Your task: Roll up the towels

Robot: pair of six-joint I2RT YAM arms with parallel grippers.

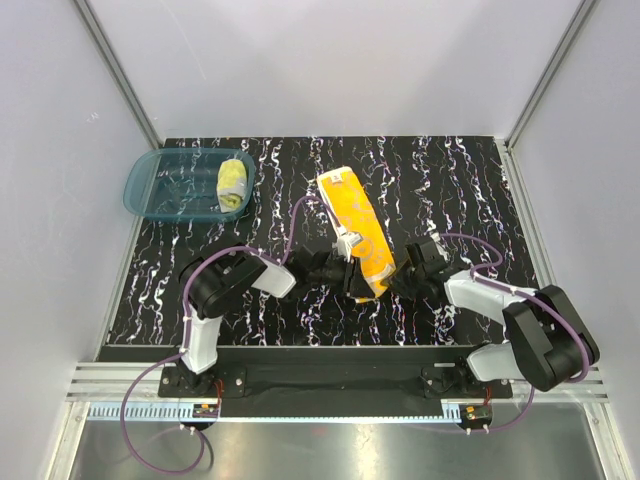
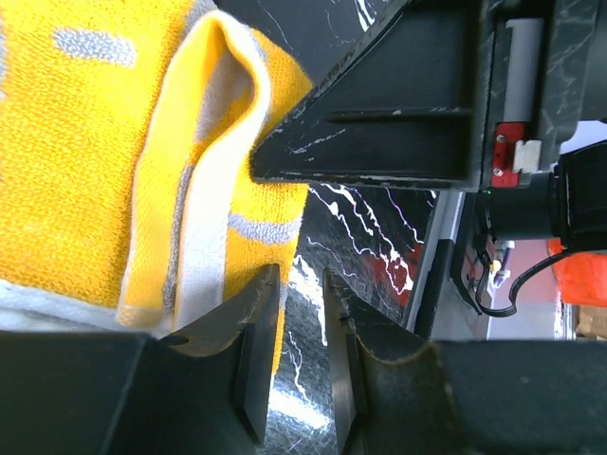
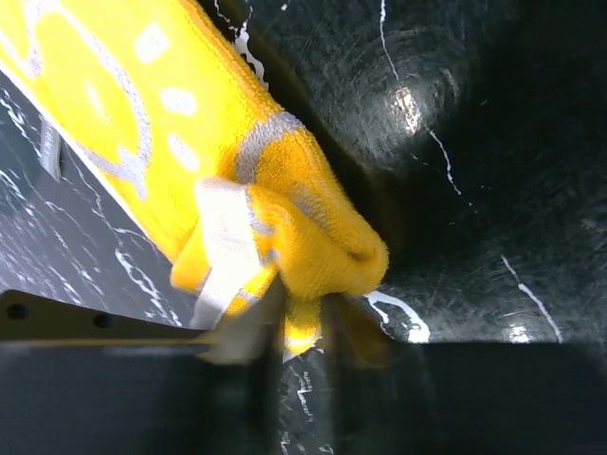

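Observation:
An orange-yellow towel (image 1: 357,215) with pale markings lies lengthwise on the dark marbled table, its near end bunched up in a fold. At the left of this near end, my left gripper is nearly closed, with a strip of towel edge showing between its fingers. From the right, my right gripper reaches the corner, and a bunched fold of the towel (image 3: 322,242) sits between its blurred fingertips. Whether they clamp it cannot be told. In the left wrist view, a dark finger of the right arm (image 2: 379,123) presses against the raised fold.
A clear teal bin (image 1: 180,216) stands at the back left, with a rolled yellow and grey towel (image 1: 232,184) inside against its right wall. Bare table surrounds the orange towel at the back and right.

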